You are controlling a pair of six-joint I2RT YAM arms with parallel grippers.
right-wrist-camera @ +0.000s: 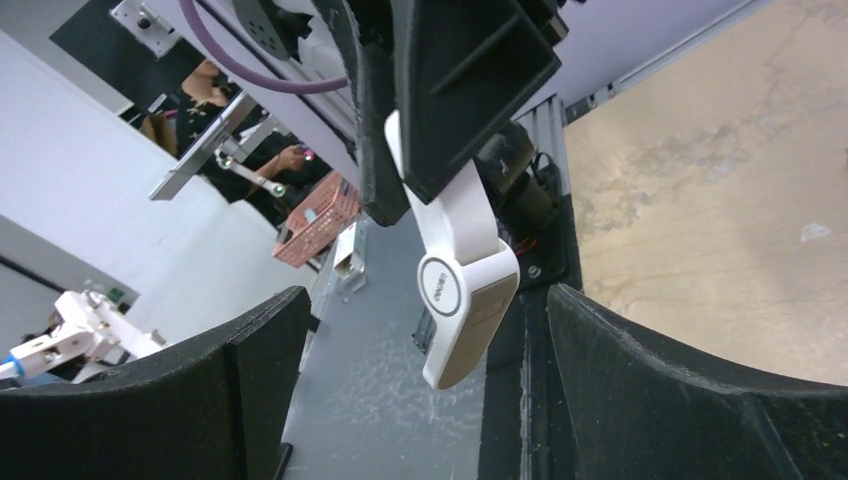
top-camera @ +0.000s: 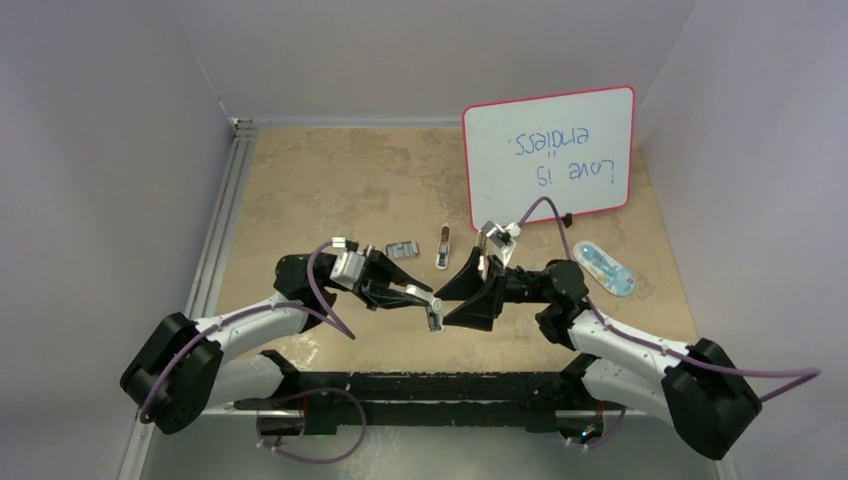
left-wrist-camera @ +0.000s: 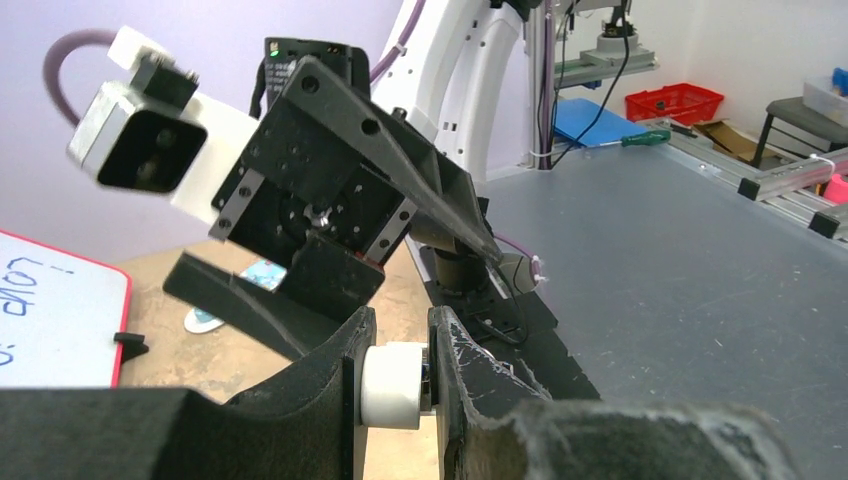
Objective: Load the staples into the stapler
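Note:
A white stapler [right-wrist-camera: 468, 225] hangs above the table, its far end gripped by my left gripper [top-camera: 424, 296], which is shut on it. In the left wrist view its white end [left-wrist-camera: 392, 385] shows between the fingers. The rest of the stapler points down toward the right arm, with a round logo on its side. My right gripper [top-camera: 443, 308] faces it, fingers wide open on either side of the stapler and touching neither side visibly. On the table behind the left gripper lie grey staple strips [top-camera: 402, 249].
A second, brown-and-white slim item [top-camera: 443, 247] lies beside the strips. The whiteboard [top-camera: 550, 150] leans at the back right, with a blue-and-white case [top-camera: 605, 268] near it. The back left of the table is clear.

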